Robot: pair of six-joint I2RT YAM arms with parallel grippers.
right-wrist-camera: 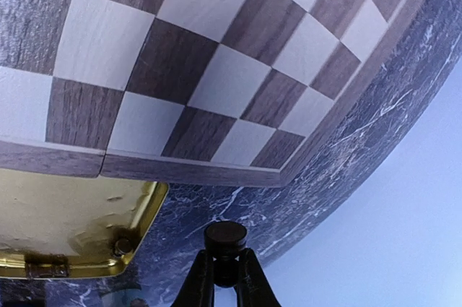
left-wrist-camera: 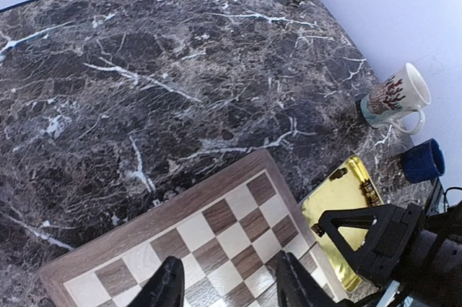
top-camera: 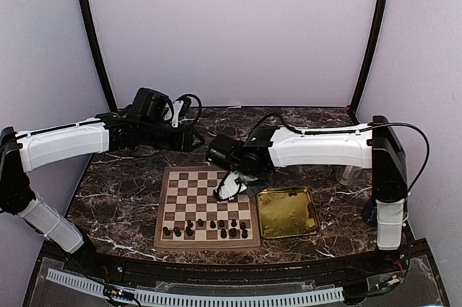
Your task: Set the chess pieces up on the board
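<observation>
The chessboard [top-camera: 189,193] lies on the table, with several dark pieces [top-camera: 223,233] standing along its near side. A dark chess piece [right-wrist-camera: 225,236] is pinched between the fingertips of my right gripper, its flat round end outward. In the left wrist view this piece [left-wrist-camera: 317,229] shows at the right gripper's tip, near the board's right edge. From above, the right arm covers part of the board's far right. My left gripper stands open and empty, above the board's far side. The gold tray [top-camera: 289,213] sits right of the board and holds loose pieces [right-wrist-camera: 123,247].
A patterned mug [left-wrist-camera: 397,96] and a blue cup [left-wrist-camera: 422,161] stand right of the tray. Marble table [left-wrist-camera: 166,61] beyond the board is bare. Both arms are close together over the board's far side.
</observation>
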